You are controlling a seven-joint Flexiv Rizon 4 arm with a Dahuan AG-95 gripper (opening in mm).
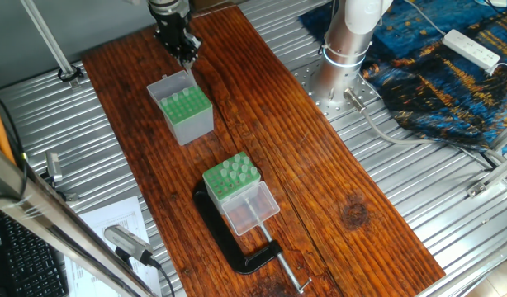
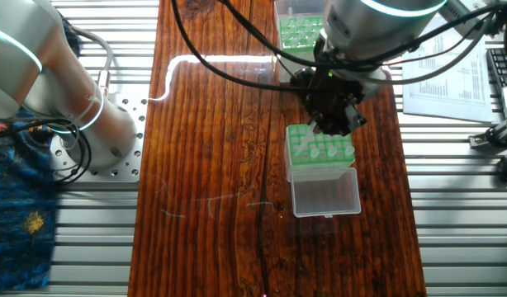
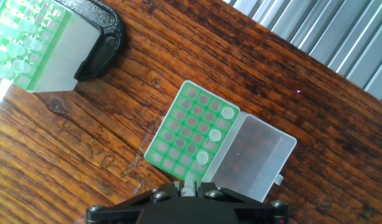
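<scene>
At the bottom of the wrist view, my gripper is shut on a pale plastic tube (image 3: 188,177). The tube lies over the near edge of a green-topped rack box (image 3: 185,134), where three capped tubes (image 3: 214,135) stand in a row; whether it touches the rack cannot be told. In exterior view 1 my gripper (image 1: 187,61) hangs at the table's far end, just behind this box (image 1: 191,125) and its open lid (image 1: 167,85). Exterior view 2 shows the held tube (image 2: 302,145) slanting over the rack's left side.
A second rack box (image 1: 231,175), holding several tubes, stands nearer in exterior view 1. Its clear lid (image 1: 252,213) lies open beside a black clamp (image 1: 229,247) fixed there. The wooden table's right side (image 1: 319,177) is free.
</scene>
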